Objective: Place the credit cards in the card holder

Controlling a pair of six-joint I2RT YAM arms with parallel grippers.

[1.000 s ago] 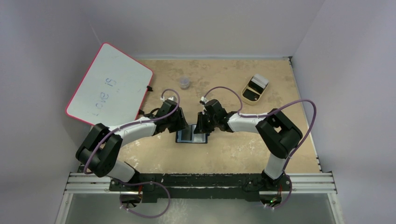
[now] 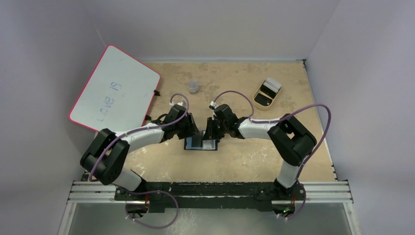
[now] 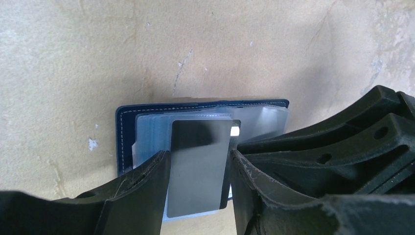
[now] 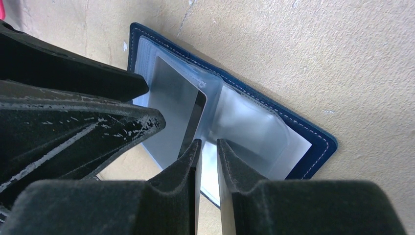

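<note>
A dark-blue card holder (image 3: 129,120) with clear sleeves lies open flat on the table, below both hands. A dark grey card (image 3: 198,171) rests at its left sleeve; its right side looks slightly raised. My left gripper has its fingers apart at the card's two long edges; whether they press on it cannot be told. Over the other sleeve, my right gripper stands narrowly open, a gap showing between its fingertips beside the sleeve's fold. A white card (image 4: 296,145) shows under that clear film. The left hand's fingers (image 4: 122,122) partly hide the grey card.
A tan tray (image 2: 258,91) with black and white cards stands at the back right. A small clear cup (image 2: 193,87) sits behind the hands. A whiteboard (image 2: 115,88) occupies the left side. The table front is clear.
The grey card and my left gripper have shifted slightly to the right over the holder. My right arm looks almost unmoved, and the holder has stayed in place.
</note>
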